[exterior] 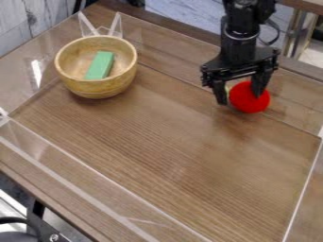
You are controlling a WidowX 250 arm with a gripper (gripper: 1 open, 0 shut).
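My black gripper (237,81) hangs at the upper right, open, with its fingers around a red round object (252,99) on the table. A small pale item (228,88) beside the red object is mostly hidden by the gripper.
A wooden bowl (76,80) at the upper left holds a green block (100,65). The middle and front of the wooden table (151,170) are bare. A black cable or part lies at the lower left edge.
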